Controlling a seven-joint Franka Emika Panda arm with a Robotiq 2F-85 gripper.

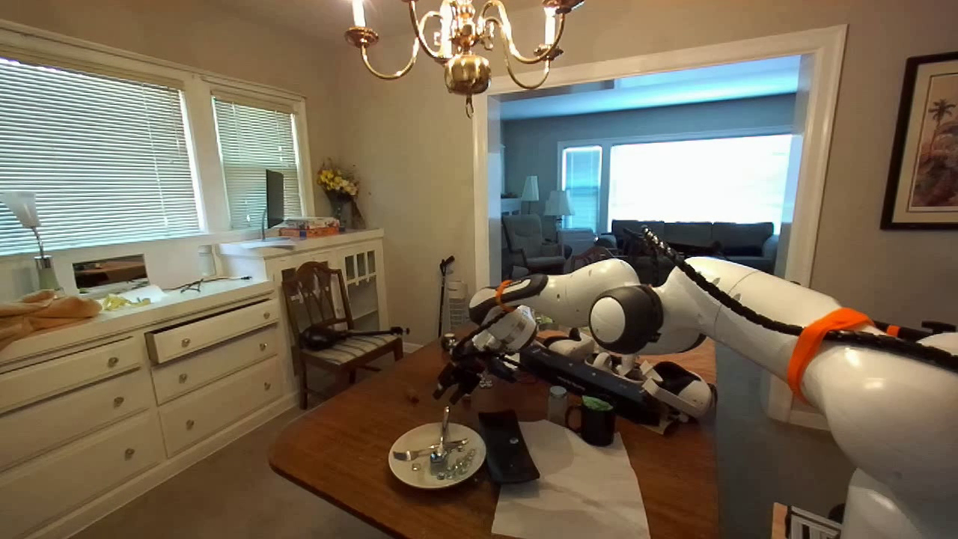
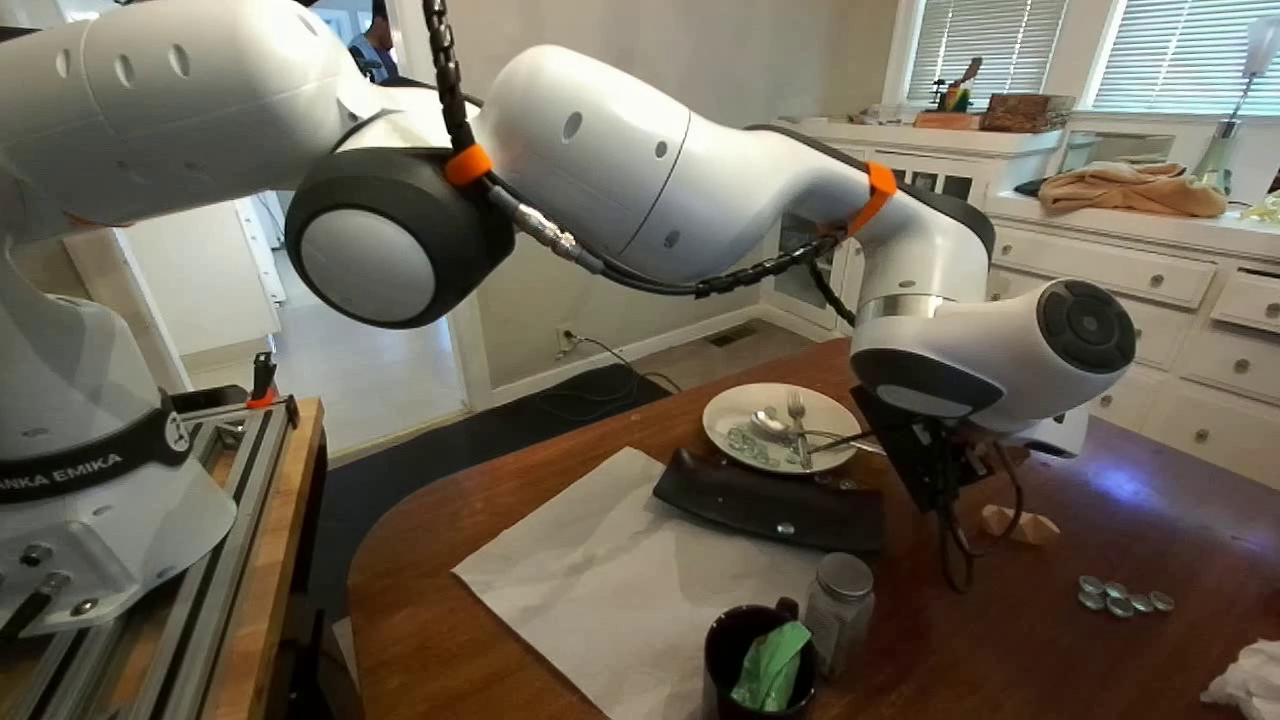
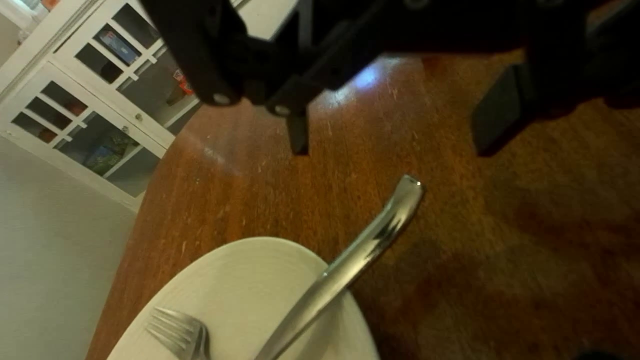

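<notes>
A white plate (image 1: pixel 423 474) rests near the table's left edge in exterior view 1, with a fork (image 3: pixel 177 330), a spoon and several clear glass pebbles on it. One piece of cutlery's silver handle (image 3: pixel 354 258) sticks out past the plate's rim in the wrist view. My gripper is above the table just beyond that handle end. Its two fingers stand apart with nothing between them; the handle tip is clear of both. In exterior view 2 the arm's wrist hides most of the gripper.
A black pouch (image 2: pixel 768 504) lies beside the plate, partly over white paper (image 2: pixel 612 564). A black mug (image 2: pixel 734 642) with something green inside stands next to a glass shaker (image 2: pixel 840 612). Glass pebbles (image 2: pixel 1122 598) and a small tan object (image 2: pixel 1020 524) lie beyond the gripper.
</notes>
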